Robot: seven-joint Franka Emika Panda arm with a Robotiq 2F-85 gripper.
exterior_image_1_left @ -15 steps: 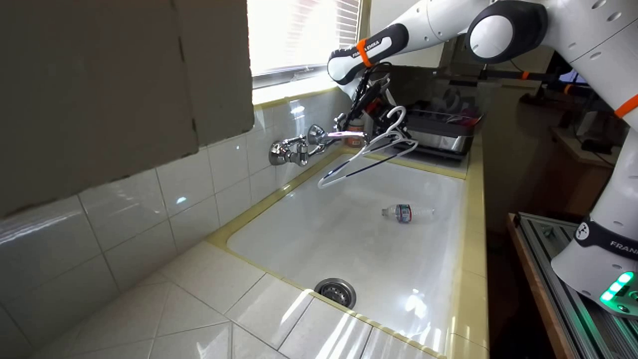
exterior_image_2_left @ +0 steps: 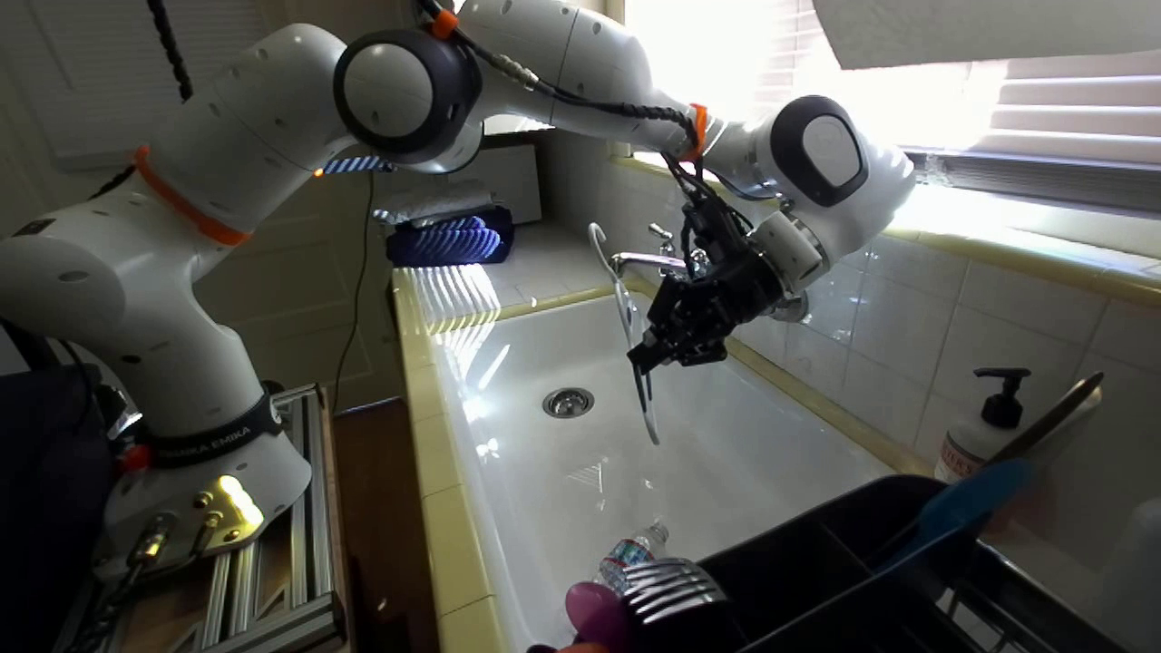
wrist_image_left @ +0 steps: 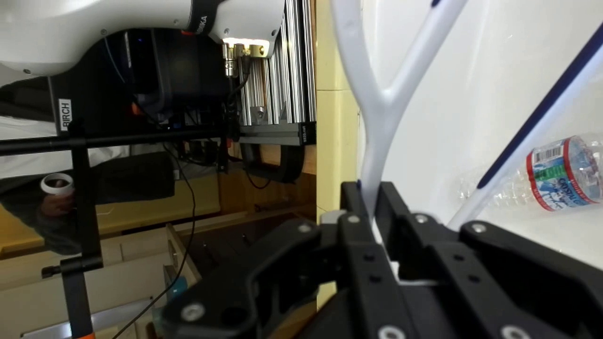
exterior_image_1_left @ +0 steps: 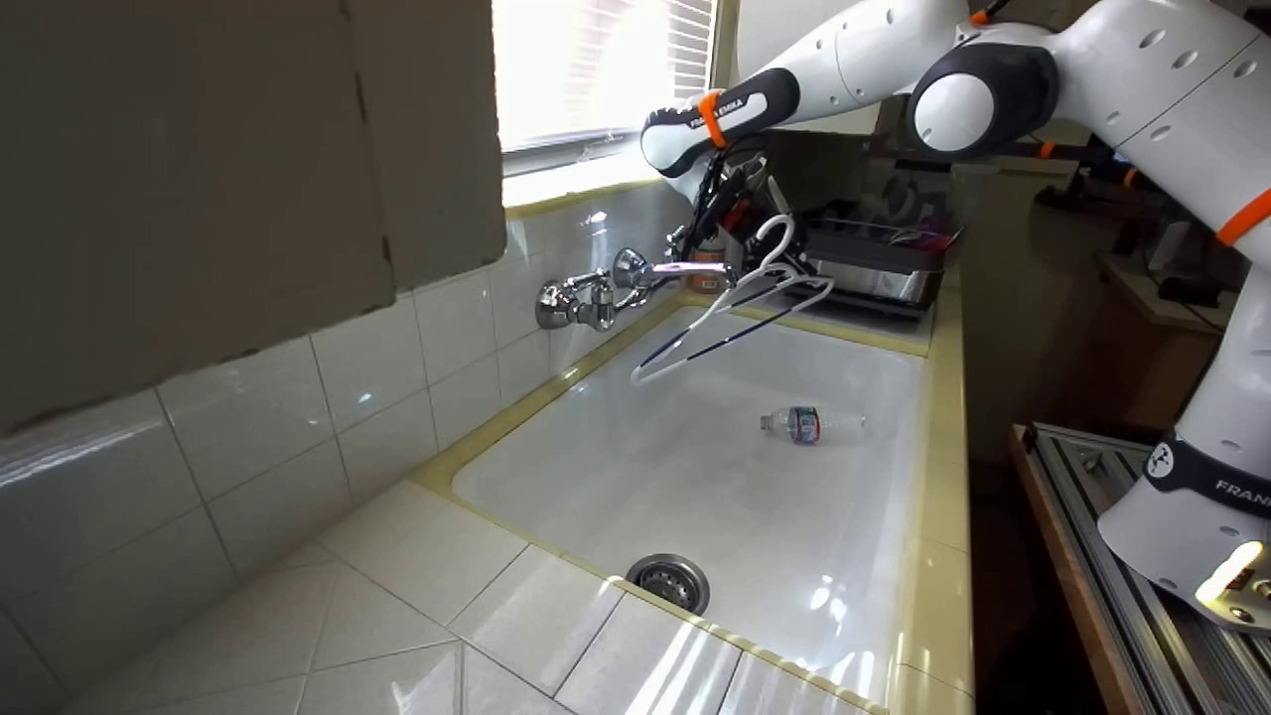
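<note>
A white hanger point(exterior_image_1_left: 679, 356) with dark strips along its bars hangs in the air over the far part of the sink. My gripper is shut on one of its bars, just below where the bar forks, as the wrist view shows. In exterior view 2 the hanger point(exterior_image_2_left: 625, 310) appears nearly edge-on, held at the tips of the black gripper point(exterior_image_2_left: 642, 363). The hanger's hook points upward in exterior view 1, close in the picture to the faucet point(exterior_image_1_left: 673, 270). Nothing else touches the hanger as far as I can tell.
A clear plastic bottle point(exterior_image_1_left: 804, 424) lies on the floor of the white sink point(exterior_image_1_left: 572, 477), away from the drain point(exterior_image_1_left: 669, 583). A dish rack point(exterior_image_1_left: 876, 256) and a soap bottle point(exterior_image_2_left: 980, 430) stand at the far end. The tiled counter point(exterior_image_1_left: 393, 572) has some folded cloths on it.
The hanger has shifted slightly, its hook a little to the left and lower in exterior view 1. The arm has moved slightly left too. The base light went from green to yellowish white.
</note>
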